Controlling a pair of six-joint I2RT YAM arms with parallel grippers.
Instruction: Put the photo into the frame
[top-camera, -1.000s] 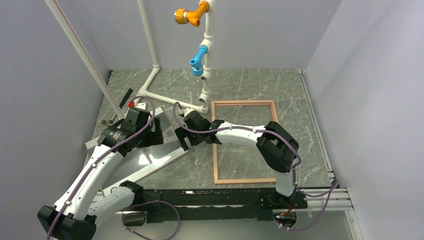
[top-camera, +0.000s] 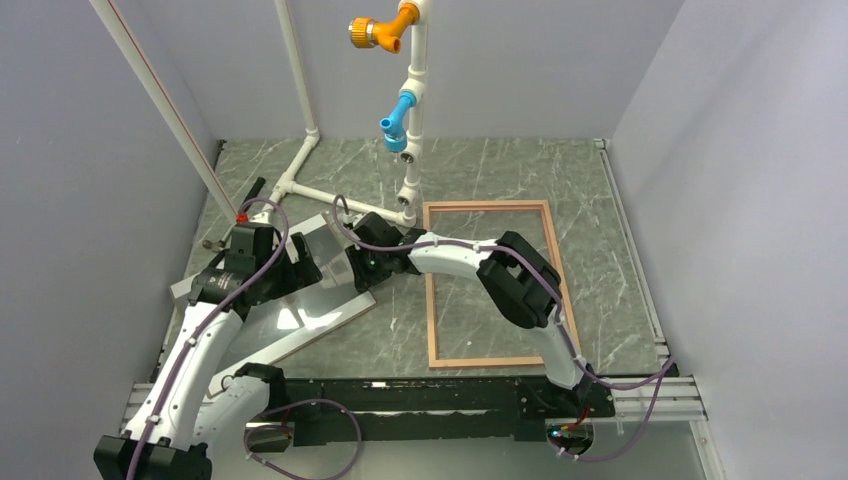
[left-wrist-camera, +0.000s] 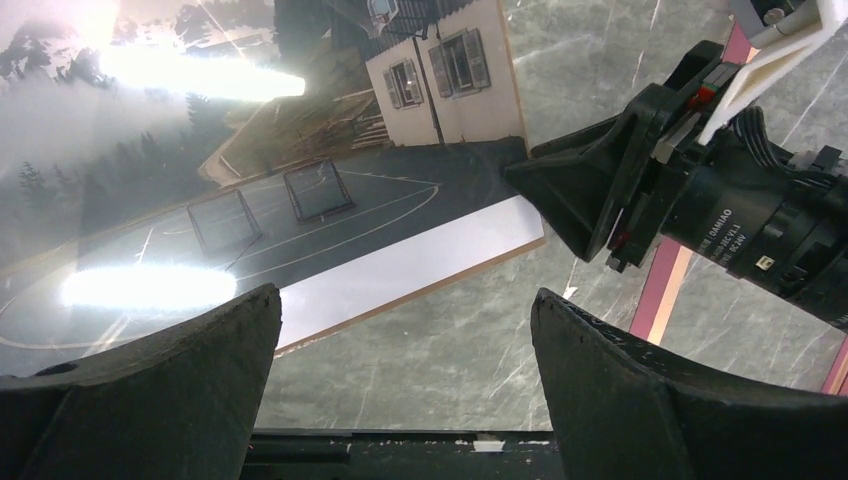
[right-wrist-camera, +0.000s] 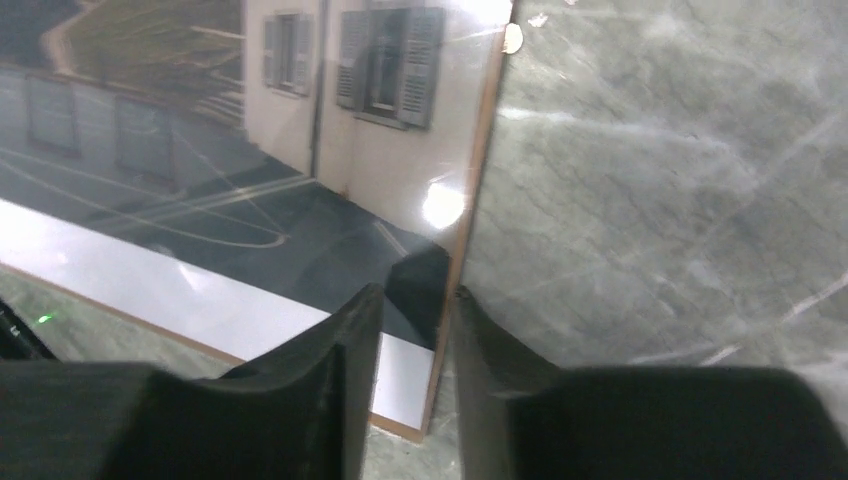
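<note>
The photo, a glossy printed panel (top-camera: 255, 352) with a white border, lies slanted on the left of the worktop. It pictures a house and a sports court (left-wrist-camera: 350, 220). The empty wooden frame (top-camera: 490, 362) lies flat at right. My left gripper stands open above the photo, nothing between its fingers. At the photo's right edge near the front corner is my right gripper. Its fingers are part open with a narrow gap, one over the photo's face, the other beyond the brown edge (right-wrist-camera: 462, 240). Whether either touches it is unclear.
White pipes (top-camera: 345, 199) with a blue fitting (top-camera: 395, 125) and an orange fitting (top-camera: 384, 35) stand at the back. A black-handled tool (top-camera: 256, 187) lies at the back left. Bare worktop (top-camera: 400, 320) separates photo and frame.
My right gripper has moved slightly left onto the photo's edge, and its fingers have come closer together. The left arm has shifted a little, its gripper still above the photo.
</note>
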